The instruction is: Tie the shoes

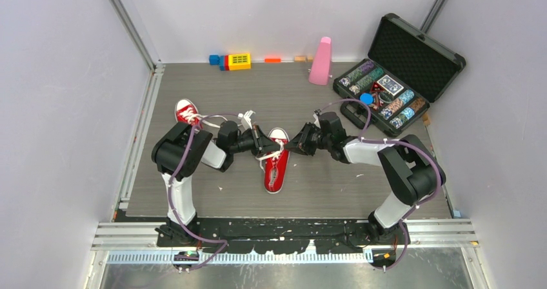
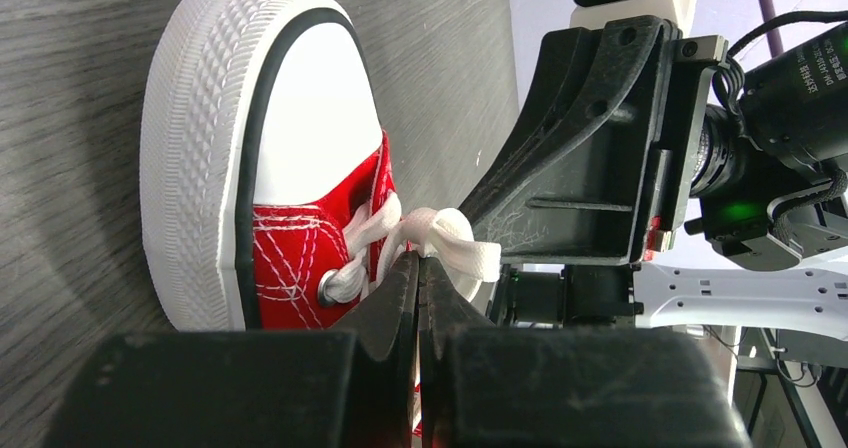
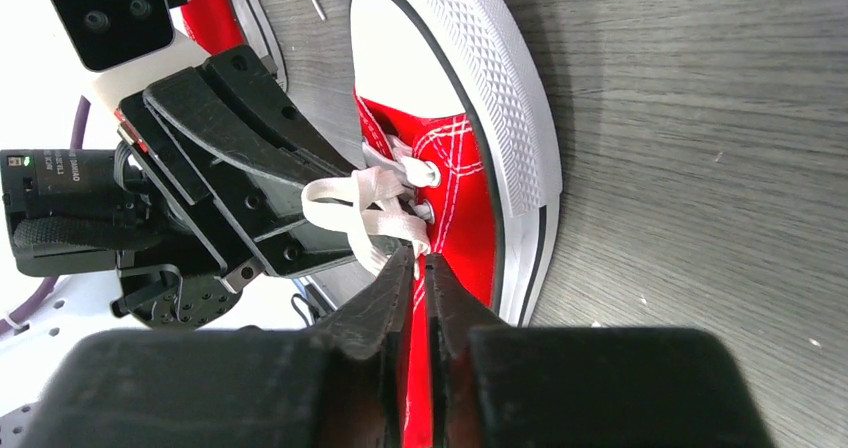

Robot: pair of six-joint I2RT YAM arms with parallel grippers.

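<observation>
A red canvas shoe (image 1: pixel 276 166) with a white toe lies mid-table, toe away from me. Over its eyelets, the white lace (image 2: pixel 455 238) makes small loops. My left gripper is shut, its tips against the lace from the left; whether a strand is pinched there is hidden. In the right wrist view, a lace loop (image 3: pixel 345 203) lies across the left gripper's fingers. From the right, my right gripper stands slightly open, a narrow gap between its tips, with a bit of lace just beyond them. A second red shoe (image 1: pixel 186 110) lies at the far left.
A chip case (image 1: pixel 387 95) stands open at the back right, with a pink object (image 1: pixel 320 63) beside it. Toy blocks (image 1: pixel 235 62) line the back edge. Both arms meet closely over the shoe. The front of the table is clear.
</observation>
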